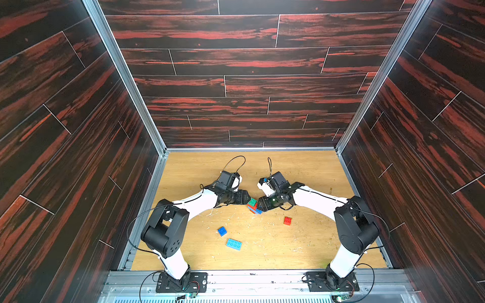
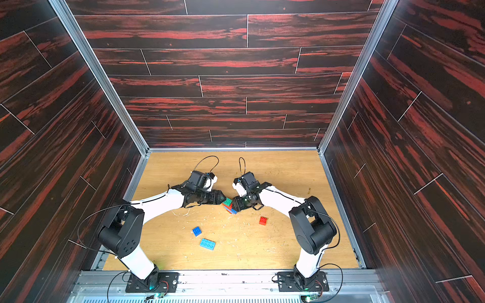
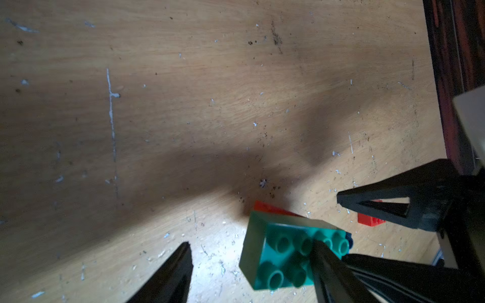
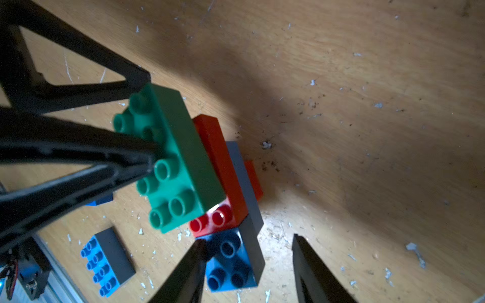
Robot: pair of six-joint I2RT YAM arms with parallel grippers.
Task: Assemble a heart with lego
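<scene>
A stacked cluster of bricks sits mid-table between my grippers: a green brick (image 4: pixel 187 166) on top, a red brick (image 4: pixel 227 176) beneath it, a blue brick (image 4: pixel 229 262) at one end and more red and blue below. My left gripper is open at the green brick, its fingers either side of that brick's end. My right gripper is part open over the blue end, its blurred fingertips either side of it; whether they touch it I cannot tell.
A small blue brick (image 1: pixel 222 230) and a light blue brick (image 1: pixel 234 244) lie at the front left. A small red brick (image 1: pixel 287 220) lies right of the cluster. The back and front right of the table are clear.
</scene>
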